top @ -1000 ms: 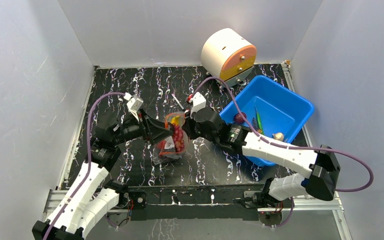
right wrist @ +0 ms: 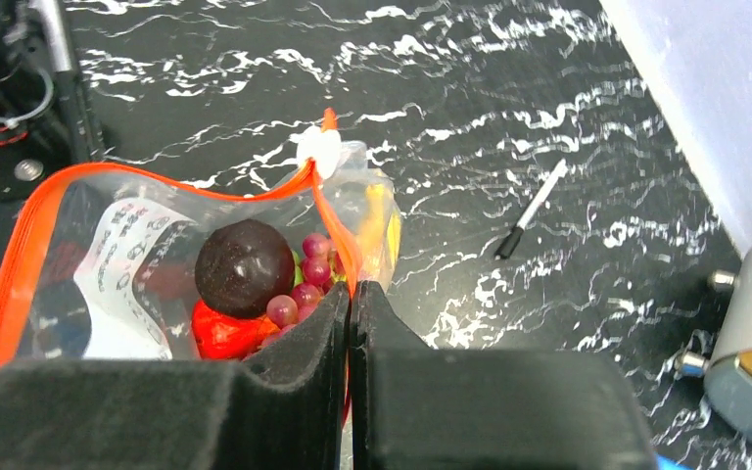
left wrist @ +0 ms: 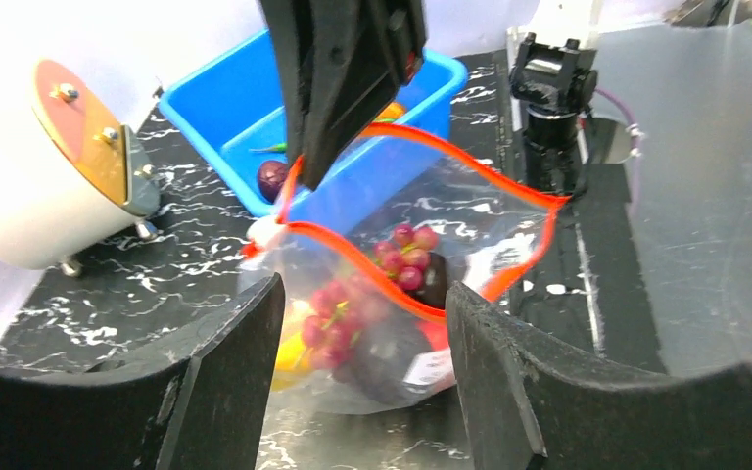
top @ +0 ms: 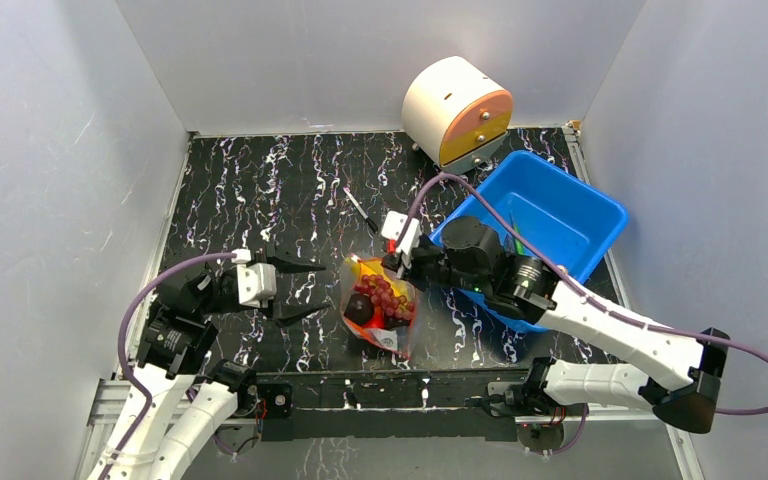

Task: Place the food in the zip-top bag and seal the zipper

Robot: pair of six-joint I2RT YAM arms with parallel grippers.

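The clear zip top bag (top: 380,330) with orange rim hangs from my right gripper above the black table, holding grapes (right wrist: 313,257), a dark round fruit (right wrist: 243,266), a red pepper (right wrist: 223,333) and something yellow. Its mouth gapes. My right gripper is shut on the bag's orange rim near the white slider, seen also in the left wrist view at the bag's top. My left gripper (top: 302,288) stands open just left of the bag, nothing between its fingers.
A blue bin (top: 590,210) with produce is at the right, a white cabinet (top: 440,105) at the back, and a marker (top: 360,208) behind the bag. The table's left part is clear.
My left gripper has pulled back leftward from the bag and opened. My right gripper and the bag have shifted rightward, and the bag's shape has changed.
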